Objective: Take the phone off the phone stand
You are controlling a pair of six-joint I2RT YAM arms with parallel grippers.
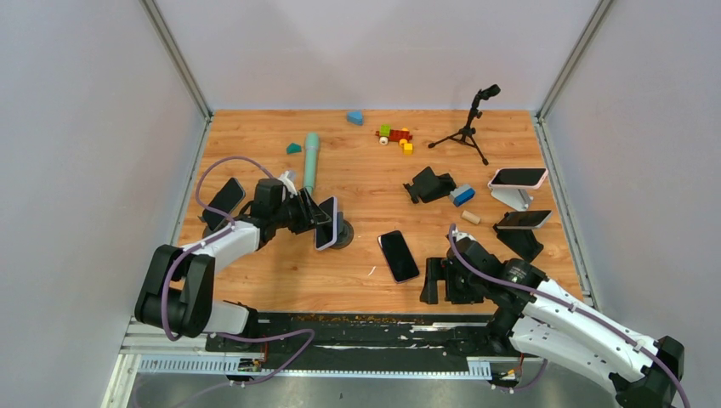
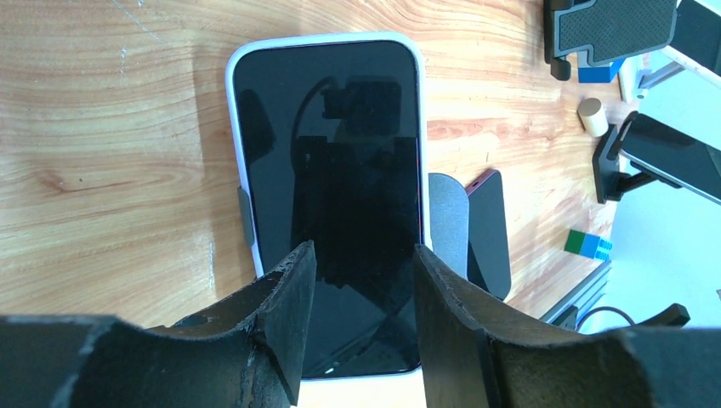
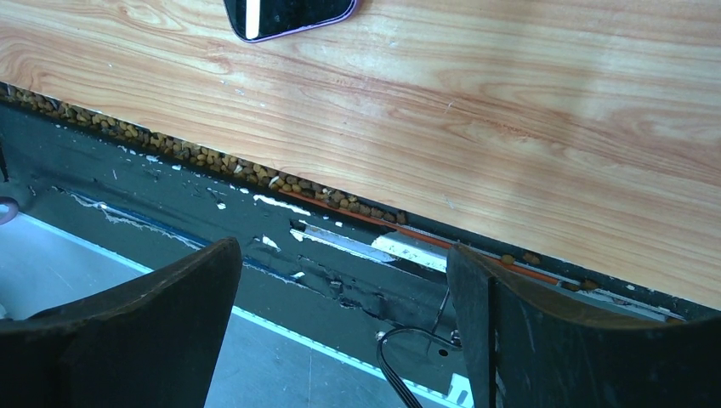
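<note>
A phone (image 1: 326, 223) with a pale lilac rim leans on a round-based dark stand (image 1: 345, 235) left of the table's middle. In the left wrist view the phone's dark screen (image 2: 340, 153) fills the centre. The stand's small grey lip (image 2: 246, 217) sits at the phone's left edge, and its grey plate (image 2: 449, 221) shows beyond the right edge. My left gripper is shut on the phone near its lower end; the contact is hidden behind the fingers. My right gripper stands open and empty above the table's front edge.
A loose dark phone (image 1: 398, 257) lies flat at mid-table. Another phone (image 1: 224, 196) stands at the left and a green microphone (image 1: 310, 161) lies behind the gripper. Phone stands (image 1: 520, 195) are on the right. Bare wood lies in front of the left gripper.
</note>
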